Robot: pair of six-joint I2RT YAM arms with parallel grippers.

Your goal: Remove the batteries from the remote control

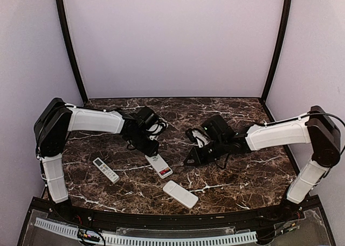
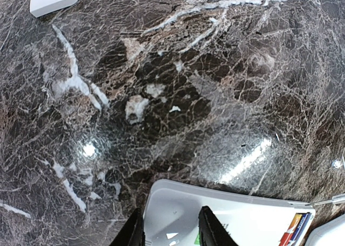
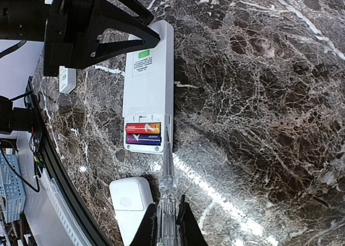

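Note:
A white remote control (image 1: 160, 166) lies back side up on the marble table, its battery compartment uncovered. Two batteries, one red-orange (image 3: 142, 128) and one purple (image 3: 143, 139), lie side by side in that compartment. My left gripper is shut on the remote's far end, opposite the batteries. From the other side, my right gripper is shut on a slim, partly clear tool (image 3: 168, 176). The tool's thin tip reaches the compartment's side edge, close to the ends of the batteries; whether it touches them I cannot tell.
A second white remote-like piece (image 1: 180, 194) lies in front of the held remote. Further left is another remote (image 1: 105, 170) with its buttons up. The table's back and right front are clear.

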